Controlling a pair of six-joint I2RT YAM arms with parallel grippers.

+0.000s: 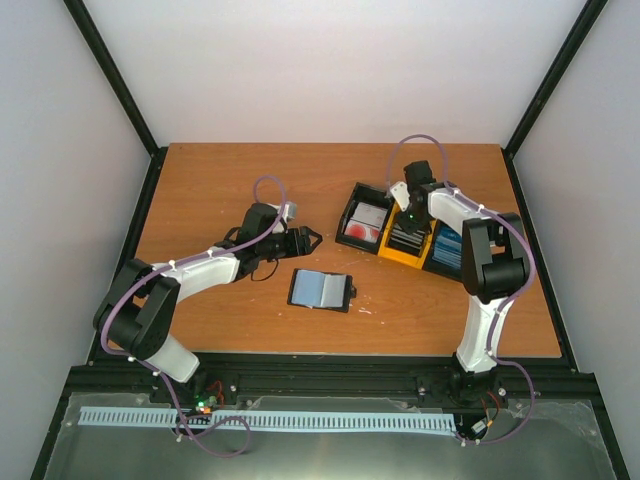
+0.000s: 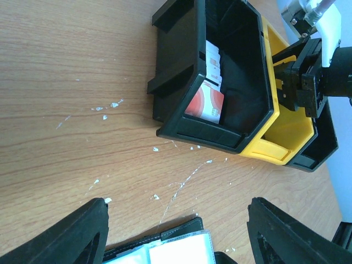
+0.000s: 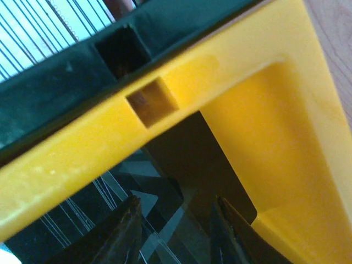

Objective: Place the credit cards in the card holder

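The open card holder (image 1: pixel 321 308) lies flat on the table, with pale clear pockets showing; its upper edge appears at the bottom of the left wrist view. My left gripper (image 1: pixel 313 238) hangs above and left of it, open and empty, its fingers (image 2: pixel 80 232) wide apart. My right gripper reaches down into the yellow bin (image 3: pixel 231 82). Dark cards (image 3: pixel 148 198) with grey line patterns show at and behind its fingertips; whether one is gripped is unclear. Reddish-white cards (image 2: pixel 204 102) stand in the left black bin (image 2: pixel 190 126).
Blue striped cards (image 1: pixel 447 248) fill the black bin on the right, joined to the yellow one. The right arm covers part of the bins from above. Bare table (image 1: pixel 210 325) lies left of the holder and in front of the bins.
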